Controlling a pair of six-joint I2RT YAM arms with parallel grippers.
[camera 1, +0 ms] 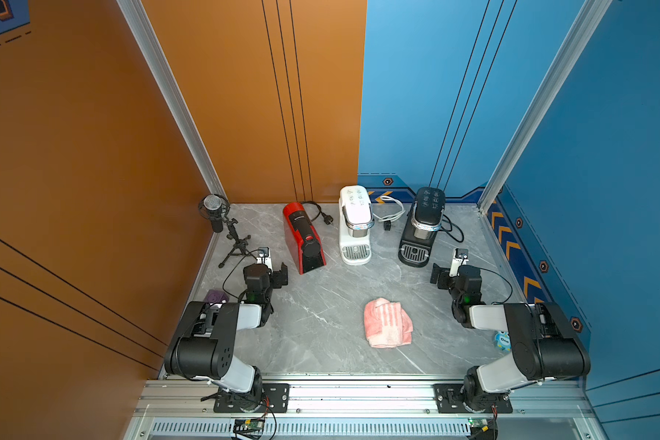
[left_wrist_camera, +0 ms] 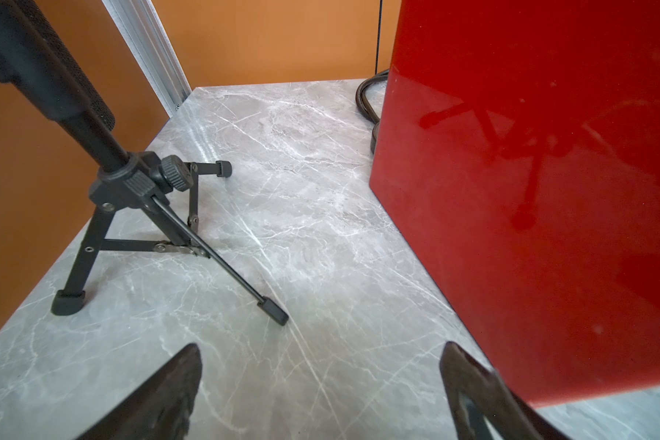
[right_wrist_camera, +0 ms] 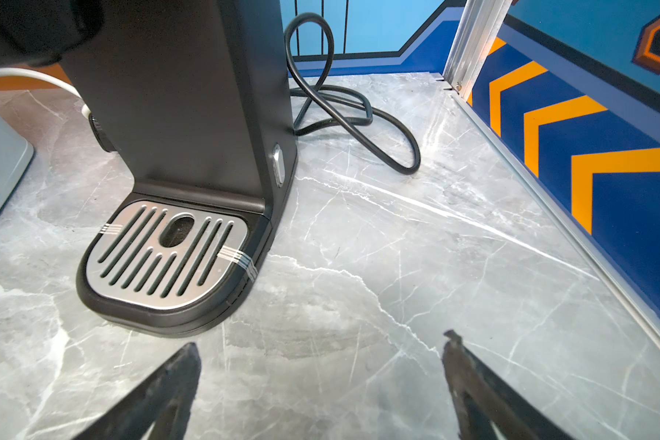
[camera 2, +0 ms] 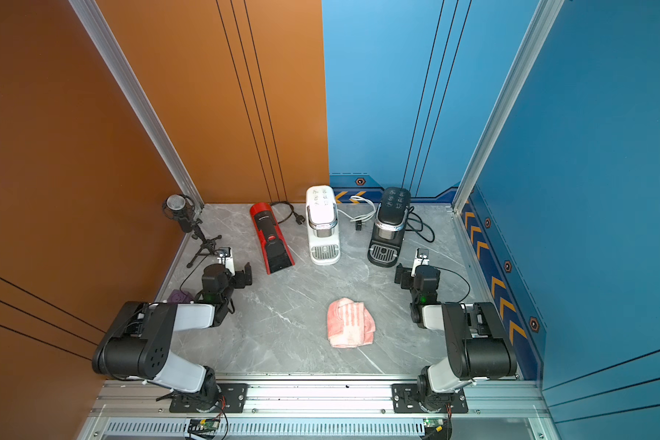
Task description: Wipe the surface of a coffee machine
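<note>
Three coffee machines stand along the back of the marble counter [camera 1: 315, 344]: red [camera 1: 294, 231], white [camera 1: 355, 212] and black [camera 1: 426, 212]. A folded pink cloth [camera 1: 387, 322] lies at the front middle. My left gripper is open and empty, low beside the red machine, whose glossy side fills the right of the left wrist view. My right gripper is open and empty, in front of and a little right of the black machine's drip tray [right_wrist_camera: 165, 253].
A microphone on a tripod [left_wrist_camera: 135, 183] stands at the left. Power cables [right_wrist_camera: 388, 143] lie behind the machines. Walls enclose the sides and back. Counter around the cloth is clear, and small objects lie half hidden by each arm.
</note>
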